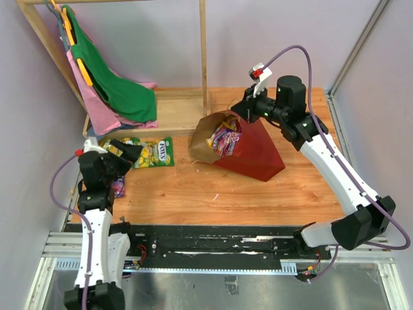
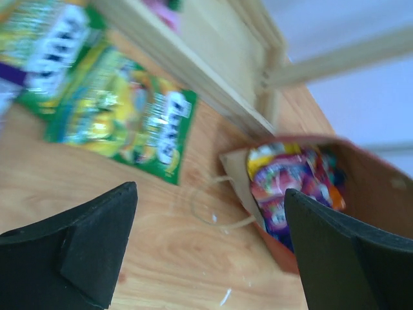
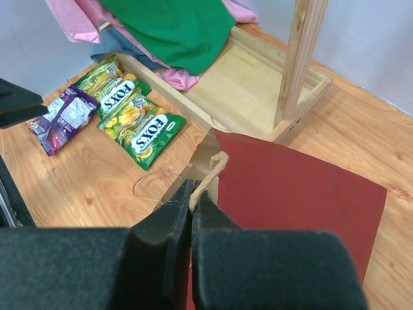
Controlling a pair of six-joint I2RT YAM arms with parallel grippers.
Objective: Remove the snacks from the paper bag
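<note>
The red paper bag [image 1: 261, 155] lies tipped on the table, its mouth facing left, with colourful snack packs [image 1: 224, 137] inside. My right gripper is shut at the bag's top, its cord handle at the fingertips. My left gripper [image 1: 132, 152] hangs open above green snack packs; in the left wrist view nothing is between its fingers, and the bag lies ahead. A purple pack [image 3: 61, 119] lies beside the green ones at the left.
A wooden rack [image 1: 181, 106] with hanging pink and green cloths stands at the back left. The front of the wooden table [image 1: 213, 200] is clear.
</note>
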